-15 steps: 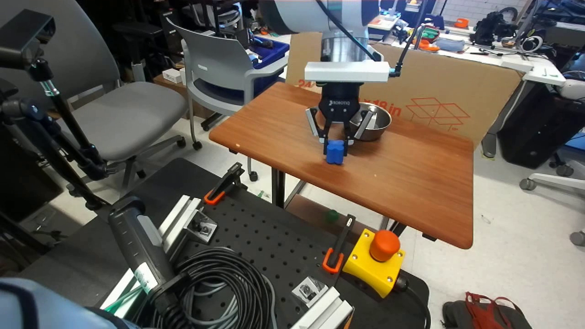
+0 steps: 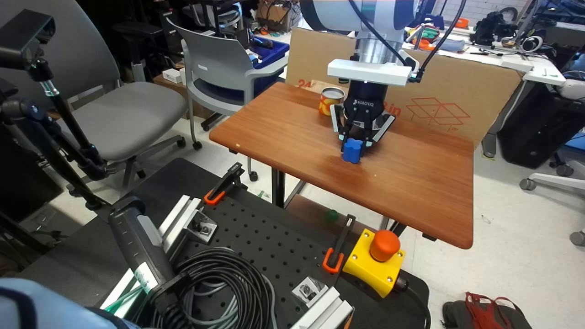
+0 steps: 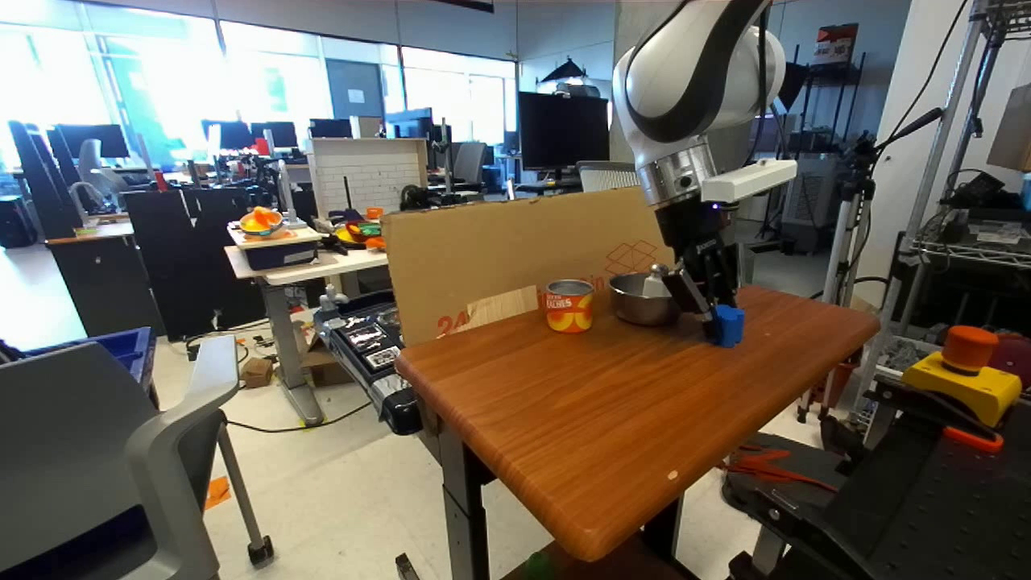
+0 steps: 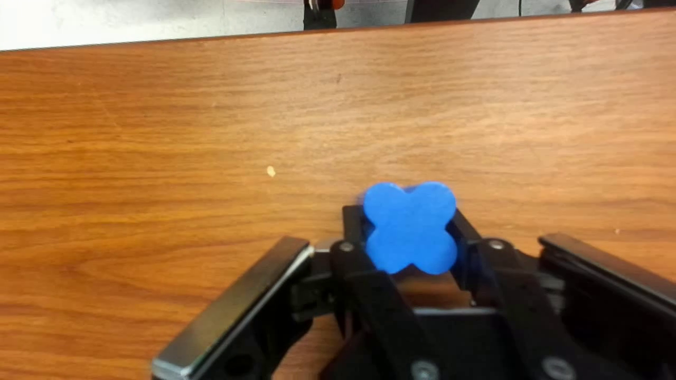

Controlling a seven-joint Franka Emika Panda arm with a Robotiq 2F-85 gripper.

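A blue block (image 4: 410, 228) with four rounded lobes is pinched between the black fingers of my gripper in the wrist view. Exterior view 1 has the same block (image 2: 352, 151) at the tip of the downward-pointing gripper (image 2: 354, 143), over the middle of the wooden table (image 2: 417, 175). From exterior view 2, the block (image 3: 730, 327) appears low over the tabletop; whether it touches the wood I cannot tell.
In exterior view 2, a metal bowl (image 3: 633, 304) with a pale object inside stands behind the gripper, and a peach can (image 3: 569, 309) sits to its left. Cardboard (image 3: 483, 256) walls off the back. The table's near half is bare.
The arm has shifted right in exterior view 1, carrying the blue block, and the gripper has turned somewhat. The can has come into sight; the bowl is now hidden behind the gripper.
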